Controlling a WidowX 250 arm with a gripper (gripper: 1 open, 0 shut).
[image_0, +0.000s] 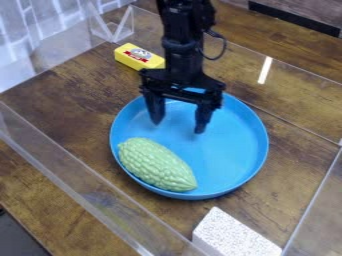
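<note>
My black gripper (179, 110) hangs over the back part of a blue round tray (227, 155), its two fingers spread apart with nothing visible between them. A pale green bumpy oblong object, like a toy corn or gourd (155, 164), lies in the front left of the tray, clear of the fingers.
A yellow box (139, 56) lies behind the tray at the back left, beside the arm. A white speckled block (234, 237) sits at the front right. Clear plastic walls border the wooden surface (60, 150), which has free room left of the tray.
</note>
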